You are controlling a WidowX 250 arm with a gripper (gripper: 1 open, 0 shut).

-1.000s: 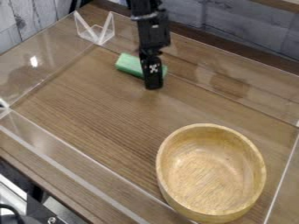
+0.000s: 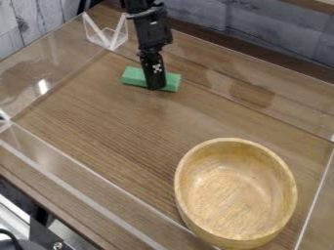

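Note:
The black gripper [image 2: 154, 76] reaches down from the top of the view onto a green rectangular block [image 2: 132, 74] lying on the wooden table [image 2: 117, 146] in the upper middle. Its fingertips are over or against the block's middle. They look close together; whether anything is between them is too small to tell.
A large pale yellow bowl [image 2: 235, 220] sits at the lower right. A clear plastic V-shaped object [image 2: 107, 29] stands at the top left near the table's back. The middle and left of the table are clear.
The gripper has moved left from the block's right end to over its middle. The block has turned slightly and lies nearly in the same place.

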